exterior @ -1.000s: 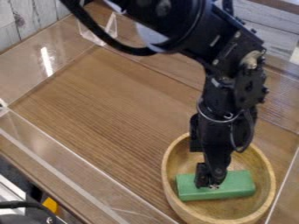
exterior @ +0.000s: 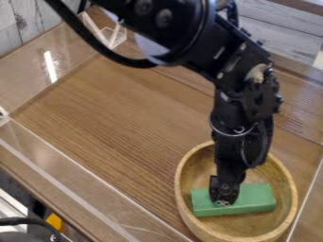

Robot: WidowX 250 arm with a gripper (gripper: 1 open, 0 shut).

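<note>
The black gripper (exterior: pixel 231 185) points down into a wooden bowl (exterior: pixel 280 172) at the lower right, its fingertips at the top of a green rectangular block (exterior: pixel 254 201) lying inside. The gripper is open; whether the fingers touch the block is hard to tell, and they hide part of it.
The wooden table (exterior: pixel 108 123) is clear to the left of the bowl. A white wall and ledge run along the back. A black and yellow object (exterior: pixel 41 229) sits at the lower left edge.
The gripper has shifted very slightly over the block. The bowl and block look unchanged.
</note>
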